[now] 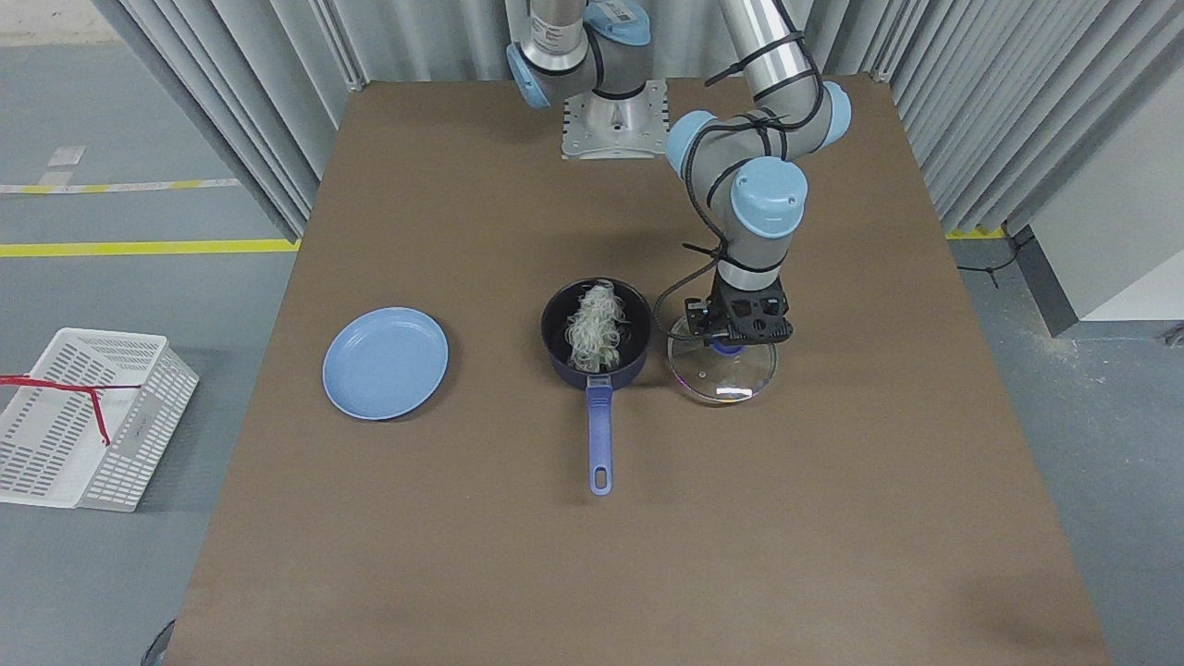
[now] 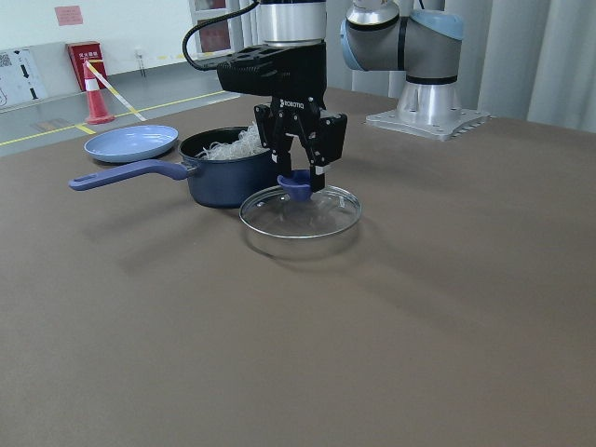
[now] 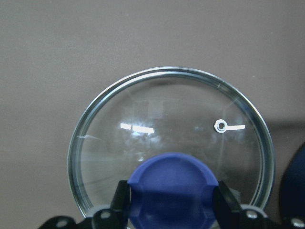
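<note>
My gripper (image 2: 299, 158) is shut on the blue knob (image 3: 172, 190) of the glass lid (image 1: 721, 377), which hangs just beside the dark blue saucepan (image 1: 561, 345), to its right in the front view. In the left view the lid appears slightly above the tabletop, with a shadow under it. White noodle-like strands (image 1: 594, 326) lie inside the saucepan, whose long lilac handle (image 1: 600, 427) points toward the front camera. In the wrist view the knob sits between both fingers, with the clear lid spread around it.
A light blue plate (image 1: 385, 362) lies left of the saucepan. The brown table (image 1: 799, 511) is clear at the front and right. The arm's white base (image 1: 615, 133) stands at the back. A white basket (image 1: 133, 444) is on the floor to the left.
</note>
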